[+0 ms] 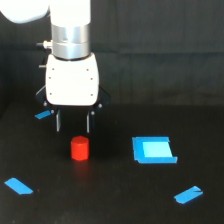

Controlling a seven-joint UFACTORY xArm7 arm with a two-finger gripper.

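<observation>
A small red cylinder (pixel 80 149) stands upright on the black table, left of the middle. My gripper (pixel 73 130) is open behind and a little above it in the picture, with its two thin fingers wide apart and nothing visible between them. The cylinder shows whole in front of the gripper, with dark surface around it. The exact height of the fingertips over the table cannot be told from this view.
To the right lies a pale blue square (pixel 157 149) framed by blue tape (pixel 138 148). Blue tape strips mark the front left (pixel 18 186), the front right (pixel 188 195) and the back left. The table between them is clear, and a dark curtain hangs behind.
</observation>
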